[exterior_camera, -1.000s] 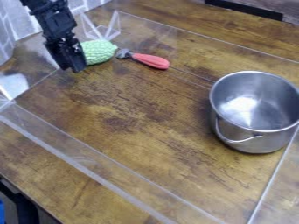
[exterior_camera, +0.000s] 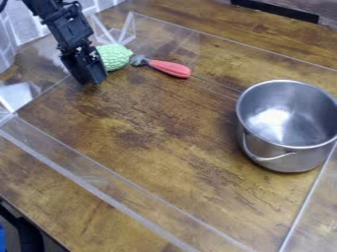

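My black gripper reaches down from the top left, low over the left part of the wooden table. Right at it, partly behind it, is a pale green knobbly object; whether the fingers touch it or hold anything I cannot tell. Just to the right lies a utensil with a red handle and a metal end pointing toward the green object.
A large steel pot with a handle stands at the right. Clear plastic panels edge the work area on the left, back and front. The middle of the wooden table is free.
Over the last second the gripper has moved slightly about the green object, most recently a little lower. The pot and red-handled utensil are unmoved.
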